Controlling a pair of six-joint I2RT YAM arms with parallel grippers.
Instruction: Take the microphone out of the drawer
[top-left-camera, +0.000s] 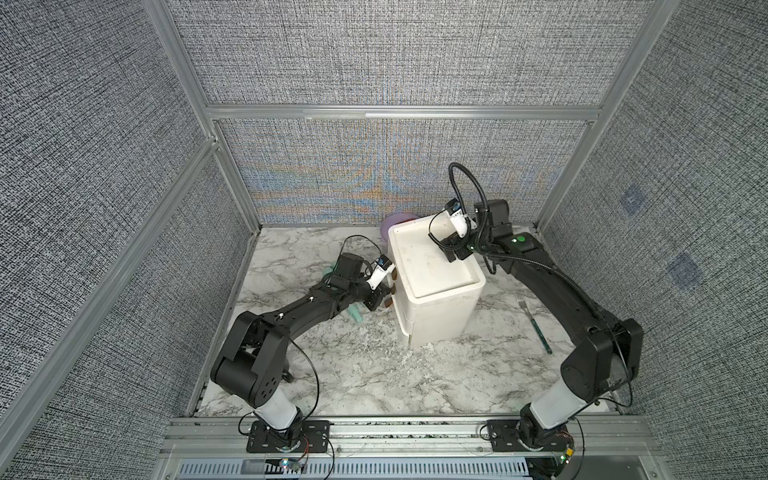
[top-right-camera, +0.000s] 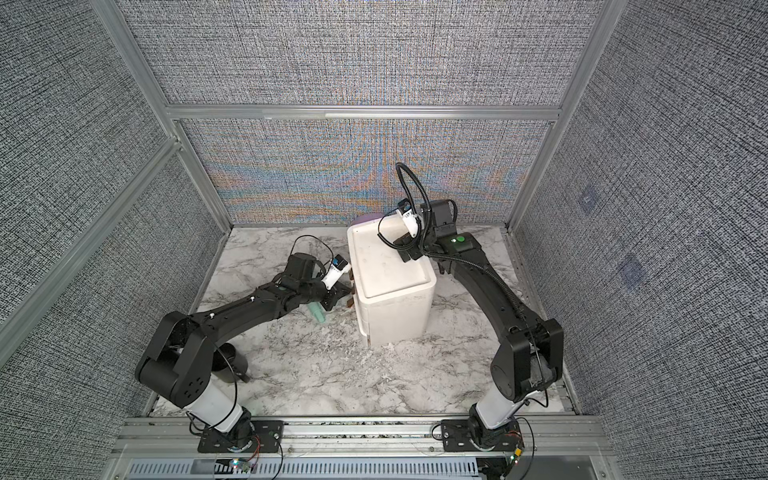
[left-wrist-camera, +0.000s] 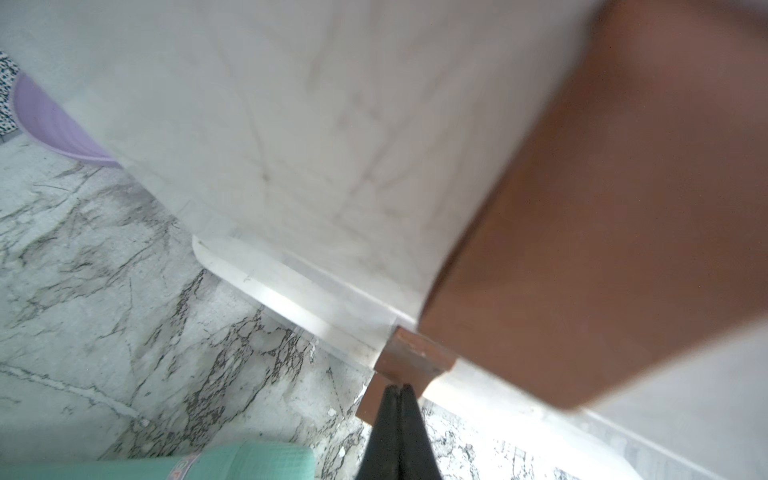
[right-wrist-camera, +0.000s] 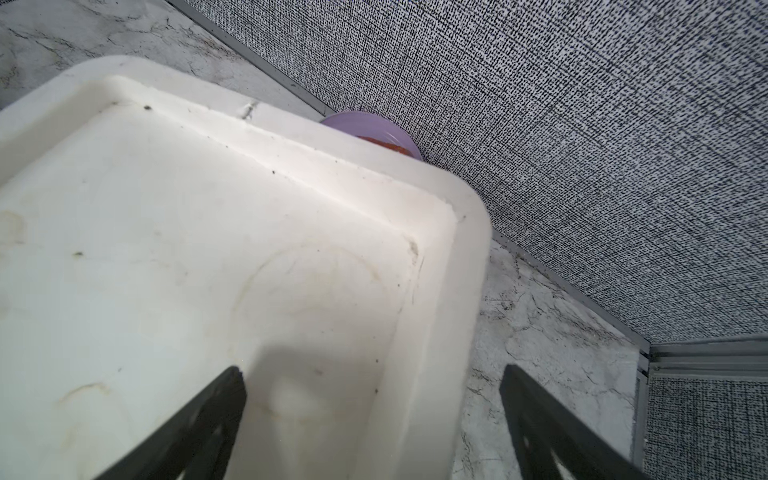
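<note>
A white drawer cabinet stands mid-table, brown handle tabs on its left side. In the left wrist view, the lower handle tab sits just beyond the tips of my left gripper; those tips are together, with nothing between them and the tab outside. A larger brown tab looms blurred at the upper right. My right gripper is open at the cabinet top, one finger over the recessed lid and the other beyond the right rim. No microphone is visible; the drawers' insides are hidden.
A mint-green object lies close to the left gripper. Behind the cabinet is a purple bowl. A green-handled fork lies right of it, and a dark cup stands by the left arm. The front table area is clear.
</note>
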